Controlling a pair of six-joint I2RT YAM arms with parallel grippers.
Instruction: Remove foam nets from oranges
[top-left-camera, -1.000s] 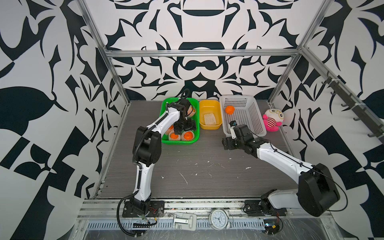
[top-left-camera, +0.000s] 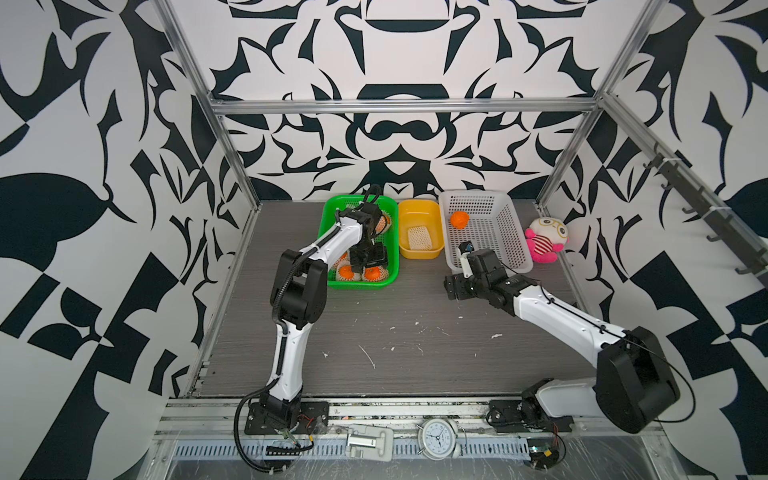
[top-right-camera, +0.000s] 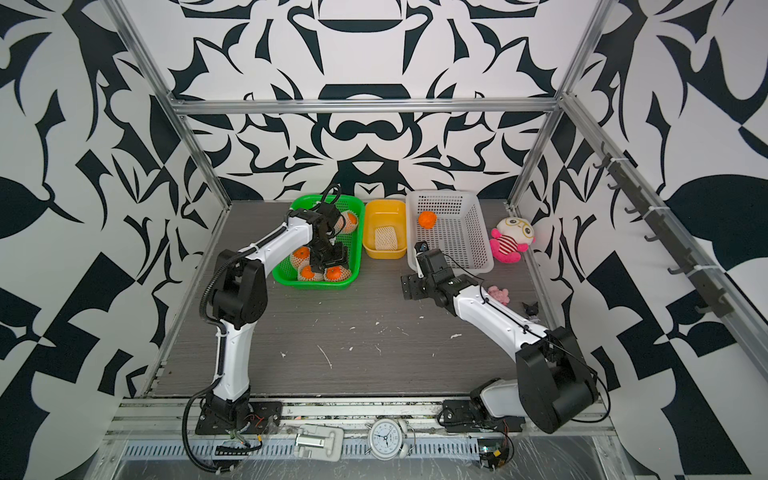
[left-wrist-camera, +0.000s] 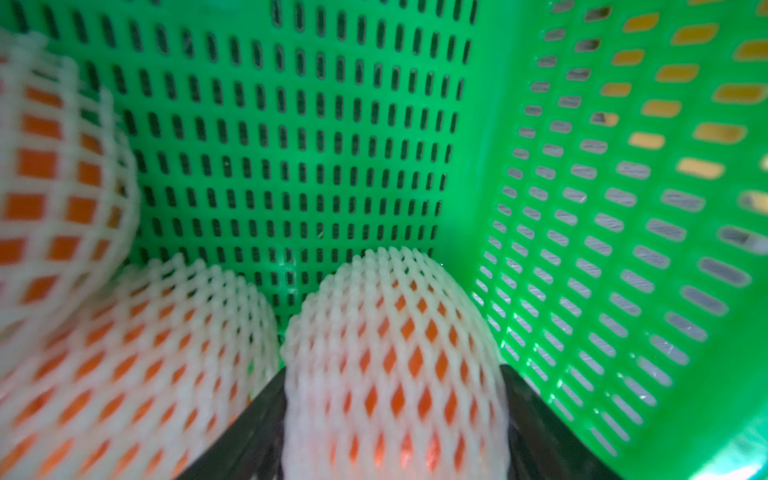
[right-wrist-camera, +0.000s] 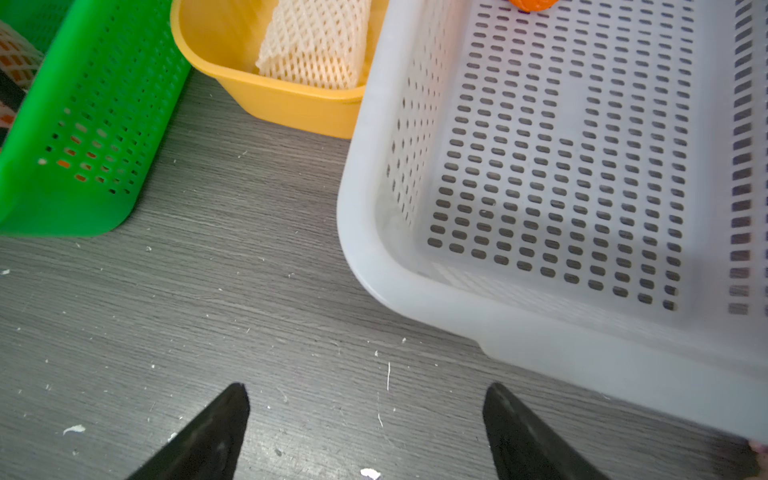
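In the left wrist view, an orange in a white foam net (left-wrist-camera: 396, 320) sits between the fingers of my left gripper. Both fingertips lie close against its sides; whether they grip it I cannot tell. Two more netted oranges (left-wrist-camera: 160, 360) lie to its left in the green basket (left-wrist-camera: 264, 192). My right gripper is open and empty over the table, in front of the grey basket (right-wrist-camera: 528, 320). One bare orange (top-left-camera: 459, 219) rests in that basket. An empty foam net (right-wrist-camera: 320, 40) lies in the yellow bin (right-wrist-camera: 296, 108).
The baskets and bin stand side by side along the back wall. A pink plush toy (top-left-camera: 545, 240) sits right of the grey basket. The front of the tabletop (top-left-camera: 400, 344) is clear except for small white scraps.
The left arm has shifted slightly right and forward within the green basket, and its fingers are nearer together. The front netted oranges have moved slightly. My right arm has stayed still.
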